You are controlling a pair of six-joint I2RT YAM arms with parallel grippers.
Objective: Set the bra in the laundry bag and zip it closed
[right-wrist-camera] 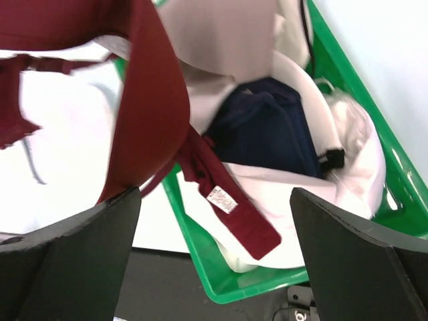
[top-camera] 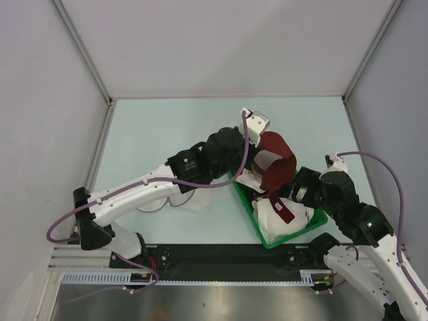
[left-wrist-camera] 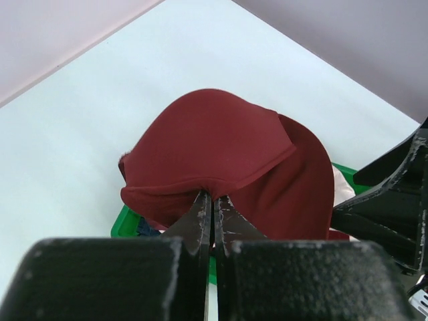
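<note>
A dark red garment, apparently a bra, hangs from my left gripper, which is shut on a fold of it, raised above the green tray. In the right wrist view it drapes down at the upper left, with a strap and white label lying on white fabric in the tray. My right gripper stands open over the tray's right part, nothing seen between its fingers. I cannot tell which fabric is the laundry bag.
The green tray also holds a navy item and more pale cloth. Pale cups or cloths lie on the white table left of it, partly under the left arm. The back of the table is clear.
</note>
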